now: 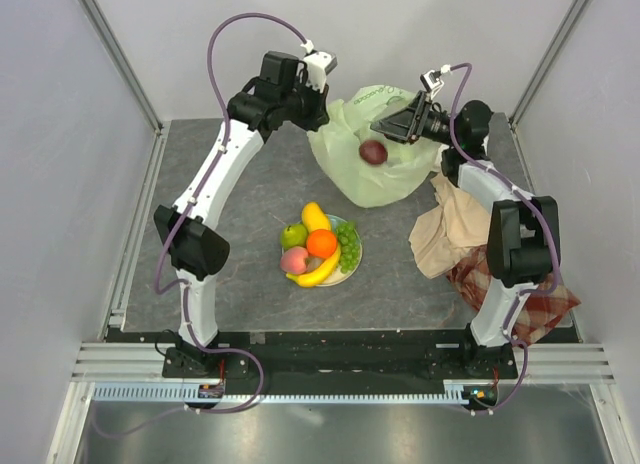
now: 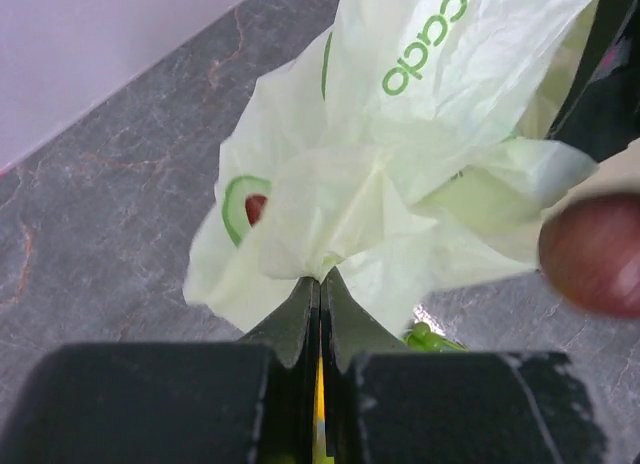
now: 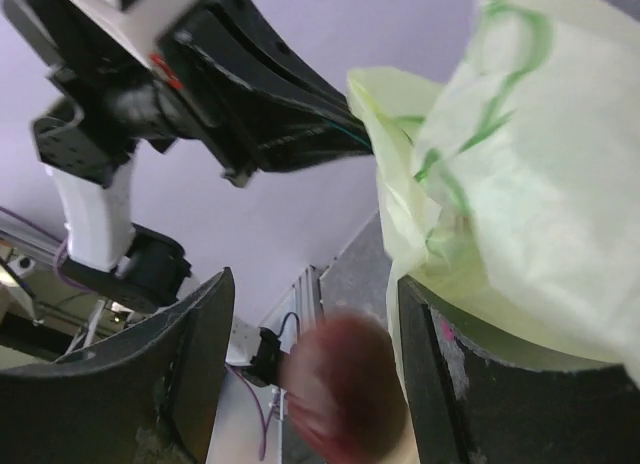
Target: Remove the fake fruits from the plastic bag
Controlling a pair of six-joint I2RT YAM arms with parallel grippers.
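The pale green plastic bag (image 1: 370, 174) hangs between my two grippers. My left gripper (image 1: 317, 119) is shut on its left side; in the left wrist view the bag bunches at the fingertips (image 2: 318, 278). My right gripper (image 1: 398, 124) doesn't hold the bag's edge; in the right wrist view the dark red fruit shows between its fingers. A dark red fruit (image 1: 373, 152) shows just below the right gripper, blurred in both wrist views; whether it is inside the bag or loose is unclear.
A plate (image 1: 342, 275) of bananas, apples, an orange, grapes and other fruit sits at the middle front. Beige cloth (image 1: 443, 239) and a checked cloth (image 1: 535, 309) lie at the right. The table's left is clear.
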